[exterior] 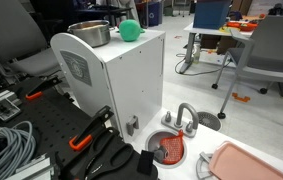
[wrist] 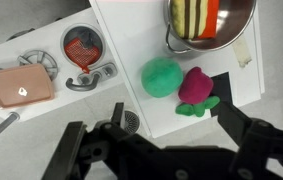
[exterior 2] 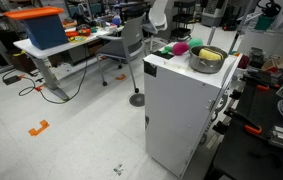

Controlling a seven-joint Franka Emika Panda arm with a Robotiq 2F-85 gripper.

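Note:
My gripper shows in the wrist view, its two dark fingers wide apart and open, with no object gripped between them. Beyond the fingers is a white counter top carrying a round green object (wrist: 162, 77). Beside that lies a magenta object (wrist: 195, 86) with green leaf-like parts (wrist: 198, 106). A metal pot (wrist: 219, 43) stands at the top edge of the view, holding a yellow striped piece (wrist: 191, 16) and an orange-red piece. From the second exterior view, the pot (exterior 2: 207, 66) sits on the white cabinet's top.
A small sink (exterior: 164, 150) with a red slotted utensil (wrist: 83, 48) in it and a faucet (exterior: 187, 116) lies beside the cabinet (exterior: 126, 85). Beyond the sink is a pink tray (exterior: 243, 164). Coiled cables (exterior: 6, 150) rest on the black table. Chairs and a cluttered desk stand farther back.

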